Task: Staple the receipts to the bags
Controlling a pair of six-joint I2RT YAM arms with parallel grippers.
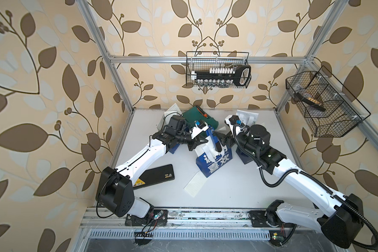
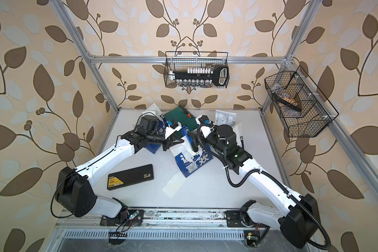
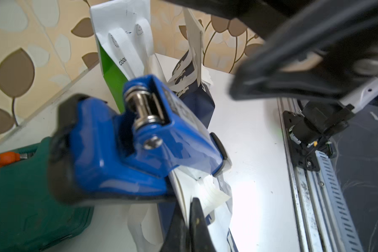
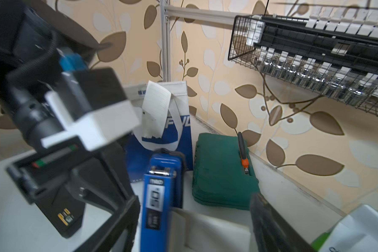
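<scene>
The blue stapler sits over the top edge of a blue-and-white paper bag, with white paper under its nose. My left gripper is shut on that bag's thin top edge, just beside the stapler. My right gripper is open, the stapler standing between its spread fingers. A blue bag with a receipt stands at the back left; further bags stand to the right. A pale paper slip lies at the front.
A green case with an orange-handled tool lies at the back. A black box lies front left. Wire baskets hang above the table. The front centre and right of the table are mostly clear.
</scene>
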